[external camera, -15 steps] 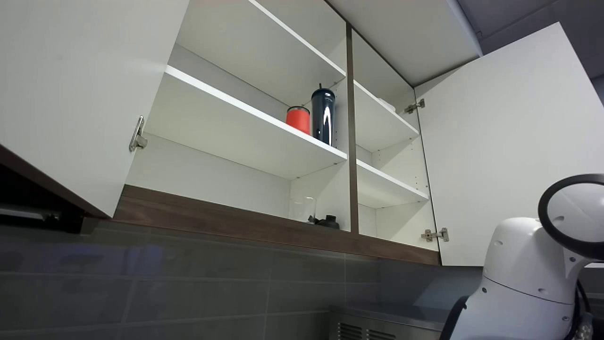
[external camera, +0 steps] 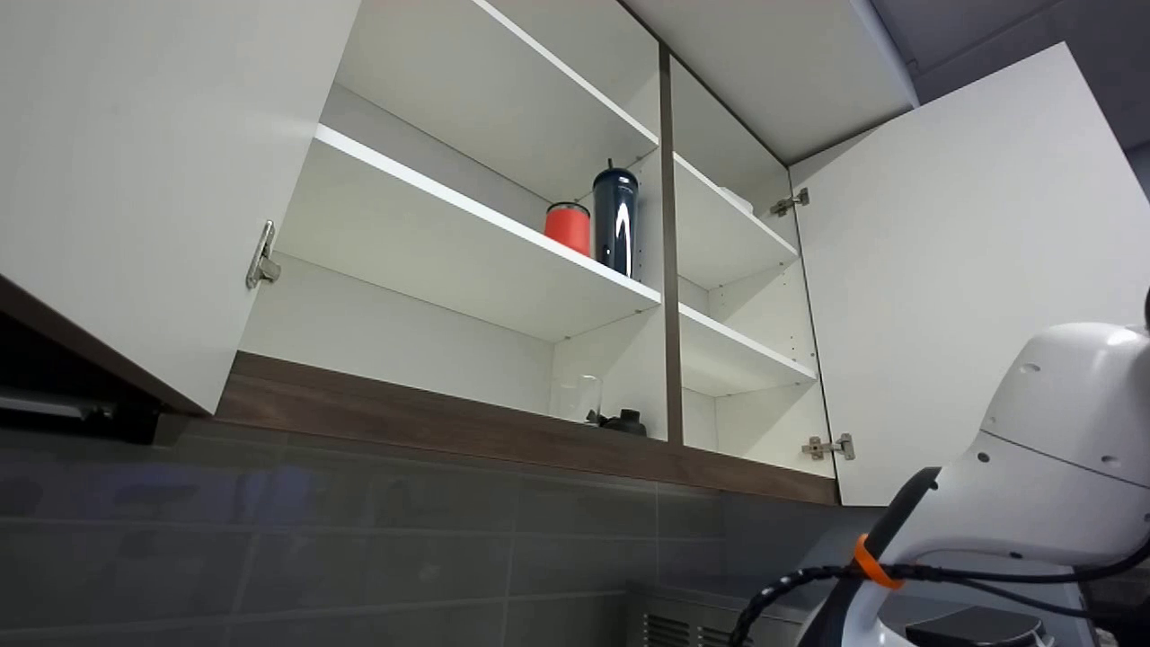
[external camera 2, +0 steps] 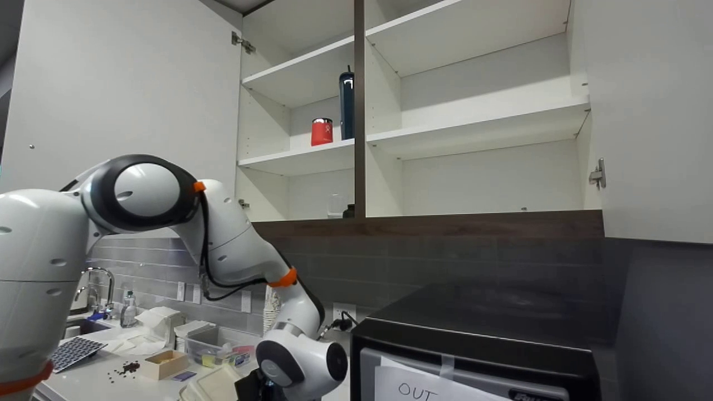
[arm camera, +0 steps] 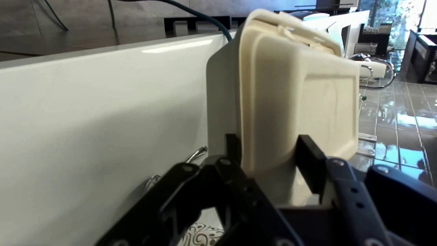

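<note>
A cream plastic container (arm camera: 270, 106) fills the middle of the wrist view, tilted on its side. My gripper is shut on it, with one dark finger on either side of its wall. In exterior view 2 the gripper (external camera 2: 257, 389) is low in the frame and partly cut off, with the same cream container (external camera 2: 210, 387) beside it above the counter. Exterior view 1 shows only the arm (external camera: 1019, 464), at the right; the gripper is out of that frame.
Open cabinets hold a red cup (external camera 2: 321, 131) and a dark tumbler (external camera 2: 347, 106); most shelf room is bare. A black appliance (external camera 2: 481, 327) stands right of the arm. Behind the gripper, the counter carries a clear bin (external camera 2: 217, 344) and a small box (external camera 2: 164, 364).
In exterior view 1 the arm has swung and turned; its upper link sits higher, and a cable with an orange band now shows. The cabinets and their contents look unchanged.
</note>
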